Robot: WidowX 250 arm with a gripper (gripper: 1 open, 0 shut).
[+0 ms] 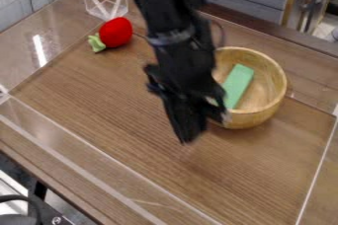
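Observation:
My black arm reaches down from the top of the camera view to the middle, where its gripper (201, 125) hangs in front of a wooden bowl (275, 101). The gripper is dark and blurred, so whether it is open or shut is hard to make out. A green block (239, 84) lies inside the bowl, partly behind the arm. A red round object (115, 32) with a small green and white item (99, 42) beside it sits at the upper left of the wooden table (99, 140).
A clear plastic item (109, 2) is at the top left edge. The left and front of the table are open. A dark cable or part (20, 209) shows at the lower left corner.

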